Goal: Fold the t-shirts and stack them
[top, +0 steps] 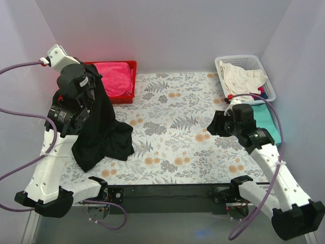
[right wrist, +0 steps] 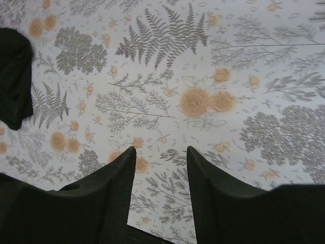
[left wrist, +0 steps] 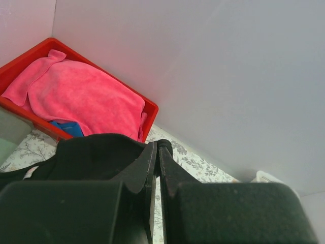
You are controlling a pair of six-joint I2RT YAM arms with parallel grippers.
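Note:
A black t-shirt (top: pixel 106 134) hangs from my left gripper, which is shut with a fold of the dark cloth (left wrist: pixel 109 147) pinched at its fingertips. The shirt's lower part drapes down to the left side of the table. At the right, my right gripper (top: pixel 217 124) stands open over the patterned tabletop, nothing between its fingers. In the right wrist view, the shirt's edge (right wrist: pixel 14 76) shows at the far left. Much of the shirt is hidden behind the left arm in the top view.
A red bin (top: pixel 133 84) with pink cloth (left wrist: pixel 86 96) stands at the back left. A white basket (top: pixel 269 86) holding cream cloth (top: pixel 242 80) is at the back right, with a folded teal cloth (top: pixel 265 121) in front. The patterned table (top: pixel 172 137) is bare in the middle.

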